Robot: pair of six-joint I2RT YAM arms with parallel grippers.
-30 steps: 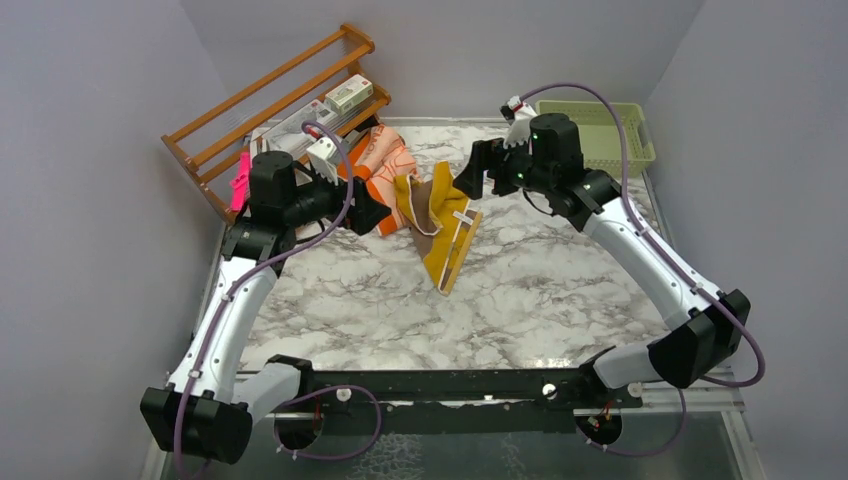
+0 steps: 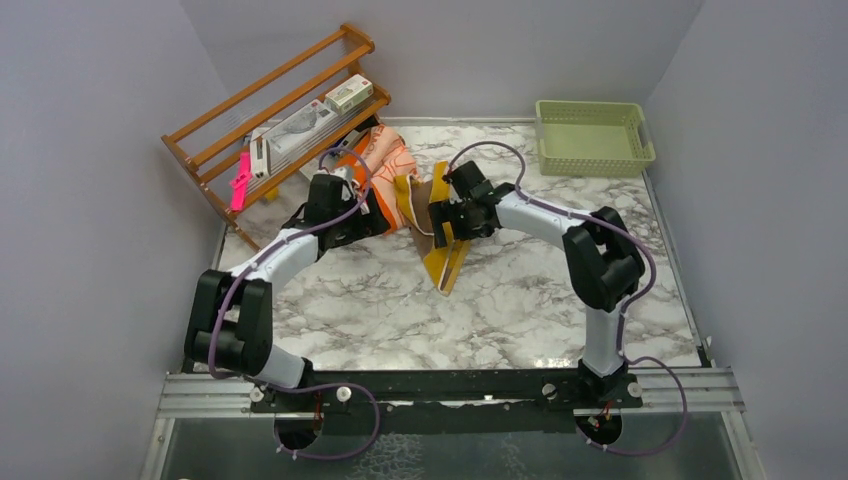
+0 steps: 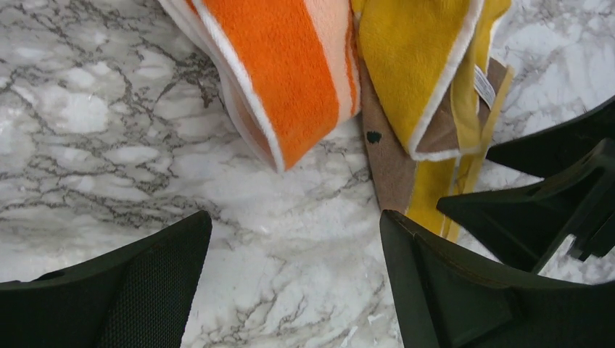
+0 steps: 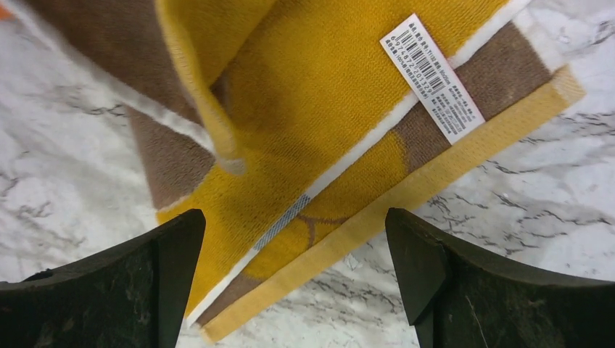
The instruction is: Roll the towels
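Note:
A crumpled yellow and brown towel (image 2: 444, 272) lies mid-table, with a white label (image 4: 431, 76) and a tan edge strip. My right gripper (image 2: 447, 215) hovers low over it, open, with towel visible below its fingers. An orange and white striped towel (image 2: 385, 170) (image 3: 284, 87) lies to its left, beside the rack. My left gripper (image 2: 367, 215) is open above bare marble at the near edge of the orange towel, nothing between its fingers. The right gripper also shows at the right of the left wrist view.
A wooden rack (image 2: 262, 88) with boxes and a pink item (image 2: 240, 183) stands at the back left. An empty green basket (image 2: 595, 108) sits at the back right. The front and right of the marble table (image 2: 520, 310) are otherwise clear.
Both arms have reached lower toward the towels; my right gripper has moved down and leftward onto the yellow towel's area, my left one slightly across above the orange towel's edge. The towels look unmoved.

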